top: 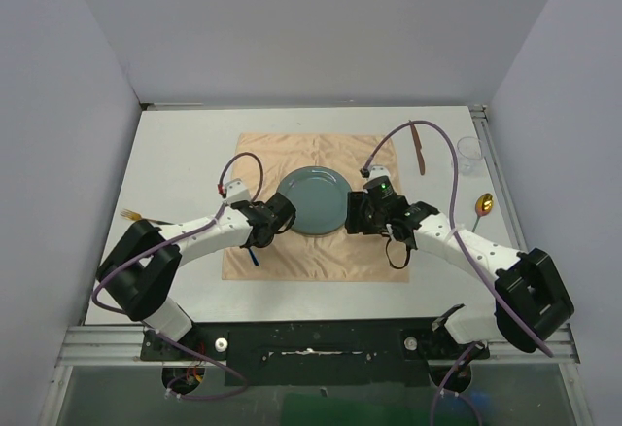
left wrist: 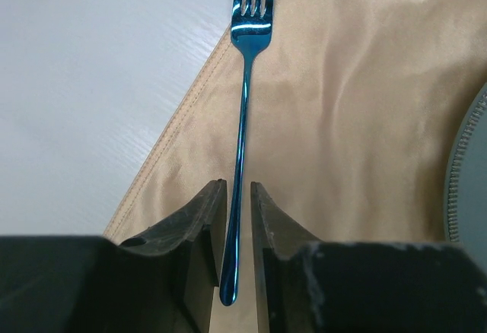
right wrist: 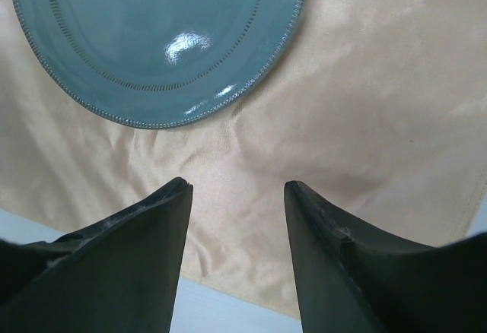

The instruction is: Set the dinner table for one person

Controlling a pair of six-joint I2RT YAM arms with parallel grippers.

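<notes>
A blue fork [left wrist: 242, 112] lies on the beige placemat [top: 292, 268], its tines away from me in the left wrist view. My left gripper is partly open, with a finger on either side of the handle; whether they touch it I cannot tell. To the fork's right rests a grey-blue round plate [top: 313, 202], on the mat's middle. My right gripper stands open over bare mat beside the plate's rim, nothing between its fingers. On the right of the table are a brown knife [top: 417, 150], a clear glass [top: 468, 156] and a gold spoon [top: 483, 206].
A second fork [top: 142, 217], gold with a dark handle, lies on the white table left of the mat. The table's back left area is bare. Walls rise close on the left, right and back.
</notes>
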